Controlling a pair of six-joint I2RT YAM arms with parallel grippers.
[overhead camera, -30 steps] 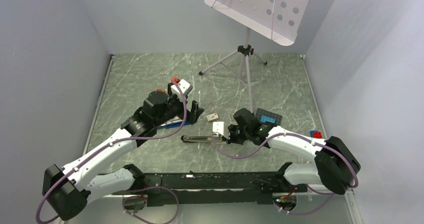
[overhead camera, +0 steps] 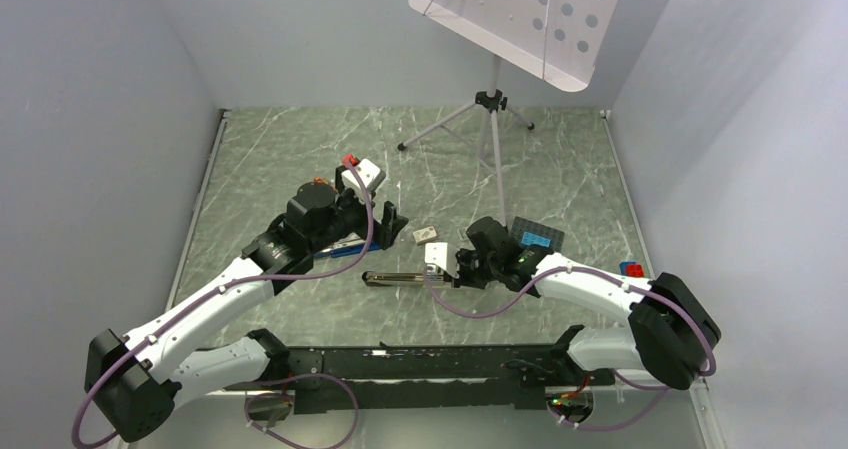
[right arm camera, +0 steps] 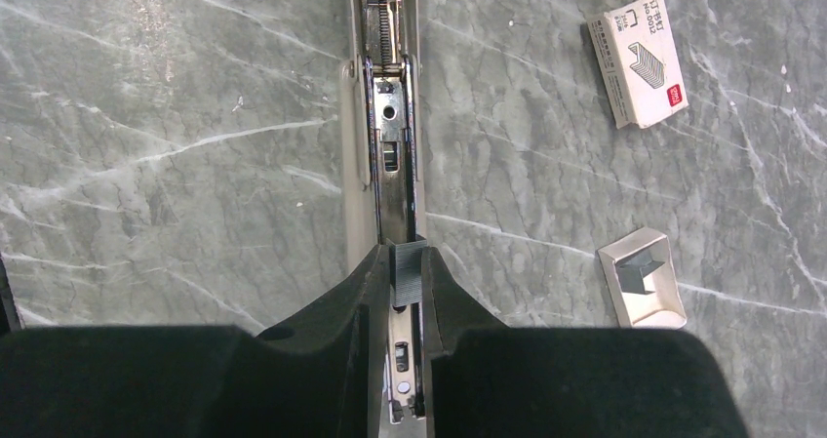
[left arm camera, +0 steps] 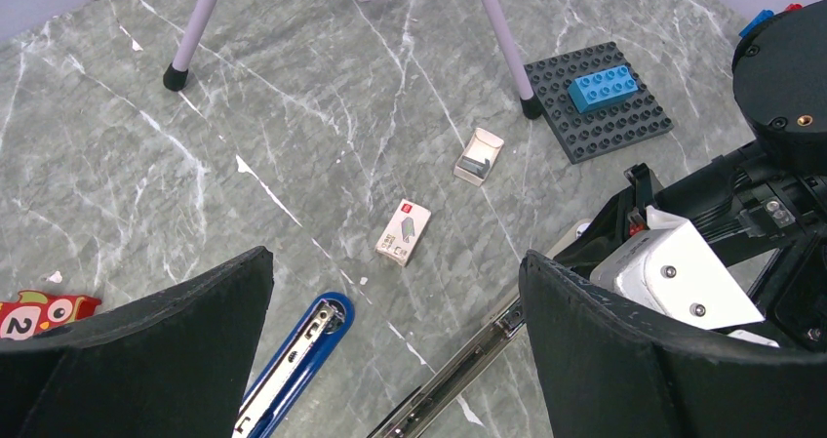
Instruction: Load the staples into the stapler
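Note:
The stapler (right arm camera: 398, 194) lies opened out on the table, its long metal channel running up the right wrist view. My right gripper is shut on a small grey strip of staples (right arm camera: 408, 262), which sits over the channel between the fingertips. Whether the strip rests inside the channel or just above it, I cannot tell. My left gripper stands open above the table, well apart from the stapler, nothing between its fingers. A closed staple box (right arm camera: 641, 62) and an opened box part (right arm camera: 645, 292) holding a grey piece lie beside the stapler.
A blue stapler-like tool (left arm camera: 300, 360) lies below my left gripper. Farther right is a dark baseplate (left arm camera: 644, 131) with a blue brick (left arm camera: 603, 89). The stand's leg (left arm camera: 502, 38) comes down near it. The table's left part holds a red toy box (left arm camera: 44, 313).

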